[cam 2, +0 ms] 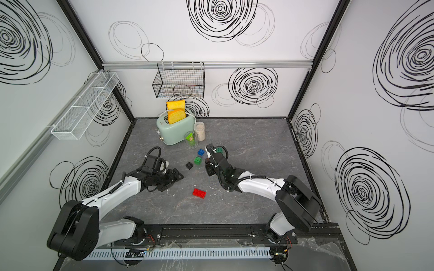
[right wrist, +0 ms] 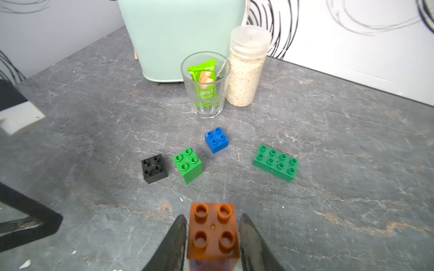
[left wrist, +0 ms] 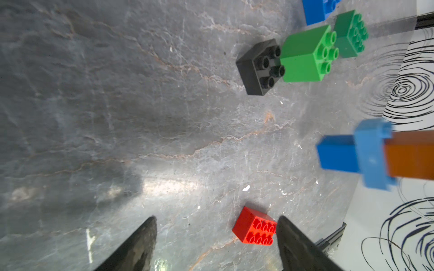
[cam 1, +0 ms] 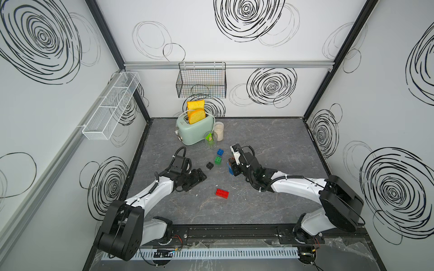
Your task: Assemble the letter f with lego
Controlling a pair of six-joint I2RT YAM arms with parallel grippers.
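In the right wrist view my right gripper is shut on an orange-brown brick (right wrist: 212, 225). The left wrist view shows this orange-brown brick (left wrist: 413, 151) joined to a light blue piece (left wrist: 373, 155) and a blue brick (left wrist: 336, 152), held clear of the table. My left gripper is open over the table with nothing between its fingers. A red brick (left wrist: 256, 227) lies beyond its right finger. Loose bricks stand further back: black (right wrist: 153, 168), bright green (right wrist: 187, 164), small blue (right wrist: 216, 139) and dark green (right wrist: 275, 162).
Behind the bricks stand a glass (right wrist: 205, 85) with a green packet, a jar (right wrist: 247, 67) and a mint toaster (cam 1: 194, 128). Bare table lies at the front and to the far right.
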